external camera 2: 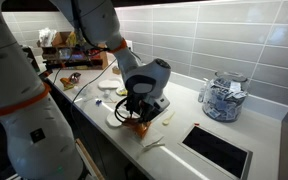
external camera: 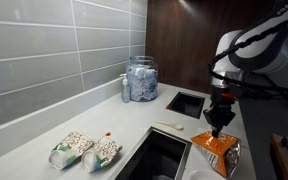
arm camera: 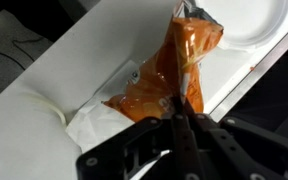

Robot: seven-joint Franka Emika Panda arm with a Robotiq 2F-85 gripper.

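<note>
An orange, crinkled plastic bag [external camera: 220, 150] lies near the counter's front edge, right of the white plate. My gripper [external camera: 217, 130] points down at its upper part. In the wrist view, the shut fingers [arm camera: 191, 100] meet a raised fold of the orange bag [arm camera: 164, 72], and thin film appears pinched there. A white piece [arm camera: 96, 125], perhaps paper or more packaging, lies beside the bag. From the other side, the arm hides much of the bag [external camera 2: 136, 126].
Left of the bag are a white plate [external camera: 201, 174] and a dark sink basin [external camera: 156, 158]. Two patterned packages [external camera: 102, 153] lie farther left. A large jar [external camera: 142, 78] and a clear bottle [external camera: 125, 90] stand by the wall. A wooden spoon [external camera: 169, 125] rests mid-counter.
</note>
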